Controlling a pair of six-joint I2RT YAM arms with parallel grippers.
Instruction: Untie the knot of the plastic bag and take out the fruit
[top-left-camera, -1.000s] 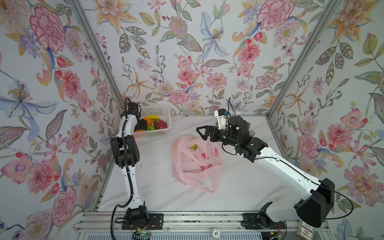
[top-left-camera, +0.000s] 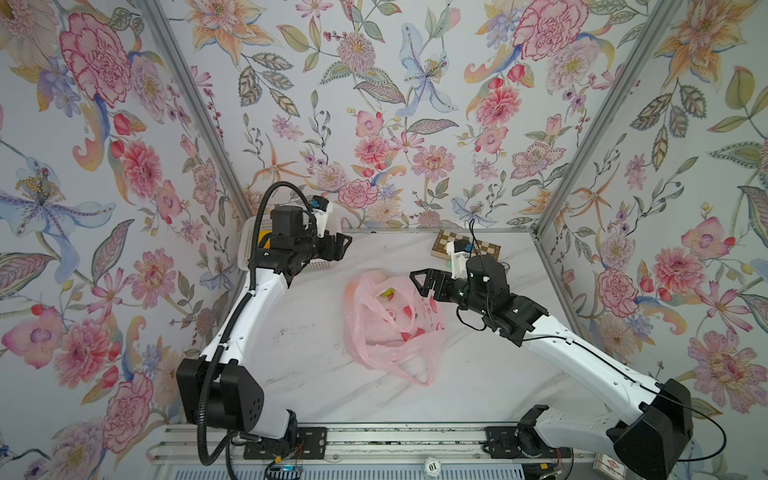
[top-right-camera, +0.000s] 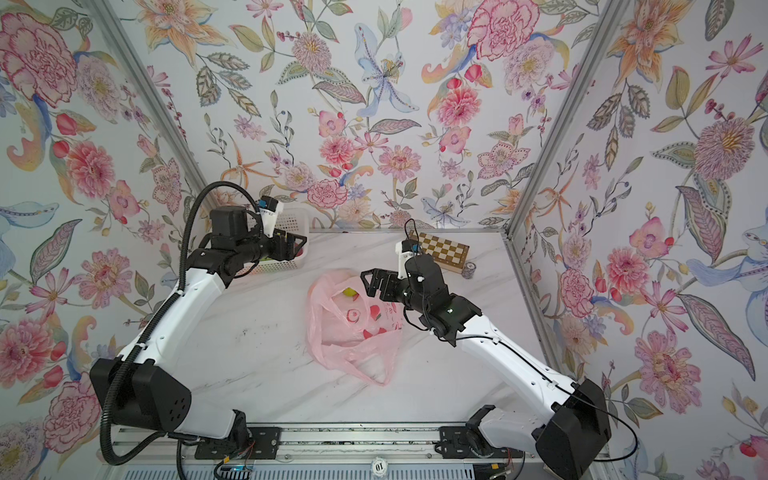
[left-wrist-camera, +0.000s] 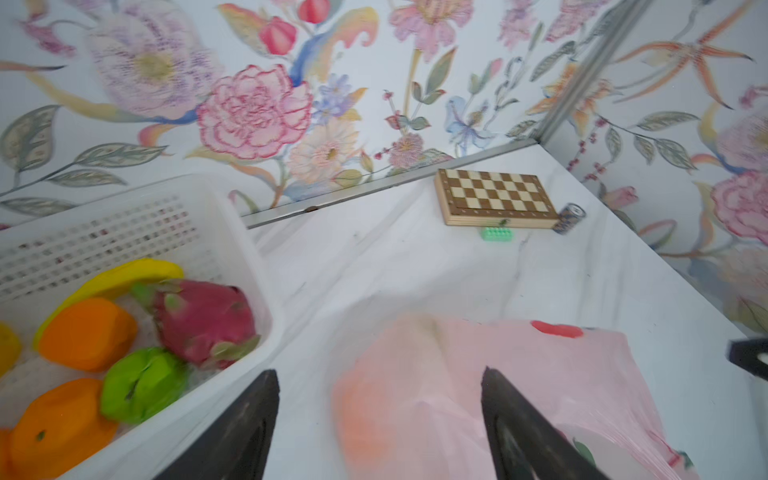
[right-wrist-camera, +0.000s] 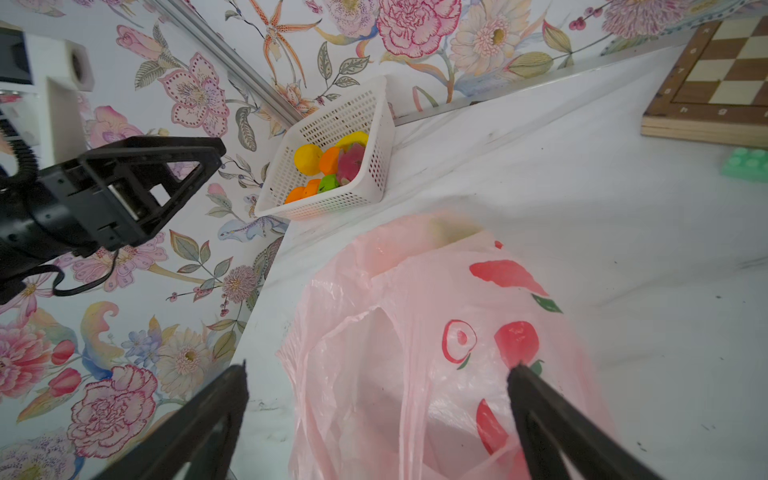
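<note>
The pink plastic bag (top-left-camera: 365, 328) lies untied on the table, its mouth spread and strawberry prints on its side. Through it shows something yellow-green (top-right-camera: 350, 293), perhaps a fruit. A white basket (right-wrist-camera: 369, 172) at the back left holds a dragon fruit (left-wrist-camera: 206, 321), a banana (left-wrist-camera: 120, 280), a green pepper-like piece (left-wrist-camera: 144, 384) and several orange ones. My left gripper hangs between basket and bag, its fingers apart and empty. Above the bag's right side my right gripper is open, nothing between its fingers.
A chessboard box (left-wrist-camera: 497, 198), a green block (left-wrist-camera: 496, 234) and a small grey can (left-wrist-camera: 569, 217) stand at the back right. Table to the left of the bag and at its front right is clear.
My left gripper has swung from over the basket toward the right and up, toward the bag. My right gripper has shifted slightly right and down in view. The bag lies as before.
</note>
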